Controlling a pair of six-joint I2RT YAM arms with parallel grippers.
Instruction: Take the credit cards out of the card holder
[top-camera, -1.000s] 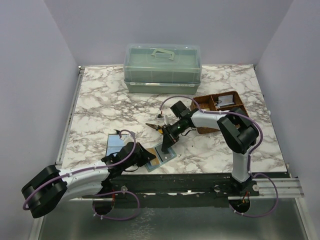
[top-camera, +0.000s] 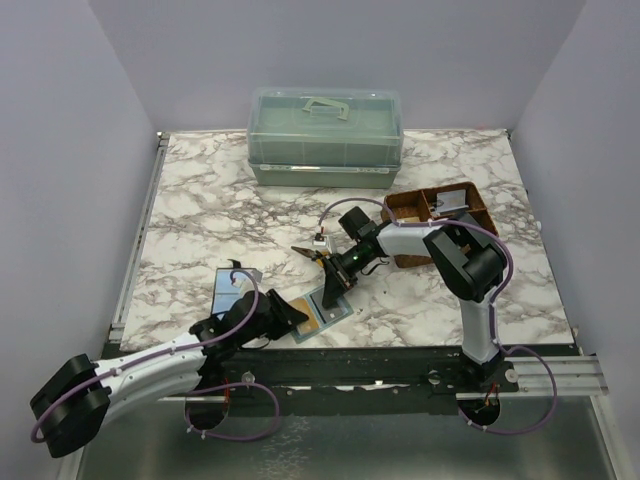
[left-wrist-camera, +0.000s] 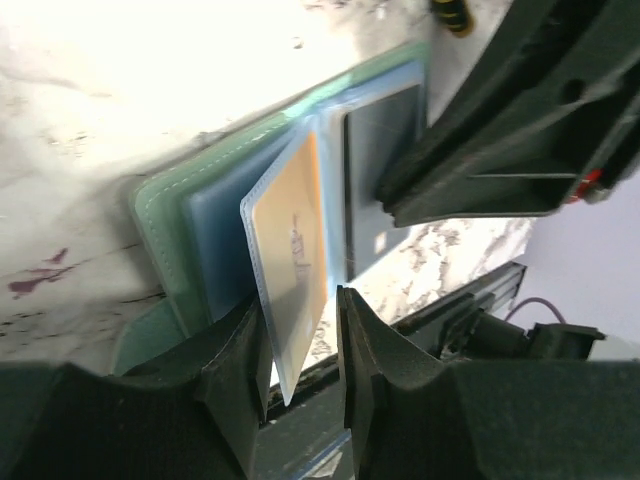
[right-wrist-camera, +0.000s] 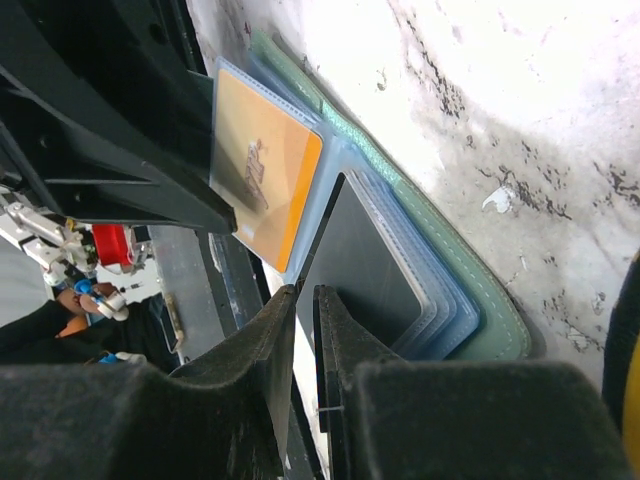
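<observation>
The open card holder (top-camera: 323, 310) lies at the front middle of the table, with a pale green-blue cover and card sleeves. An orange card (left-wrist-camera: 290, 230) in its left part stands tilted up in the left wrist view, its lower end at the fingertips of my part-open left gripper; whether they grip it cannot be told. My right gripper is over the dark card (right-wrist-camera: 365, 270) in the right part, fingertips close together at its edge, their exact opening unclear.
A wooden divided box (top-camera: 438, 200) stands at the right, a clear lidded case (top-camera: 325, 140) at the back. A blue object (top-camera: 226, 288) lies left of the holder. The back left is clear.
My left gripper has shifted slightly at the holder, and its arm has moved left and down in the top view. The right arm has moved slightly left.
</observation>
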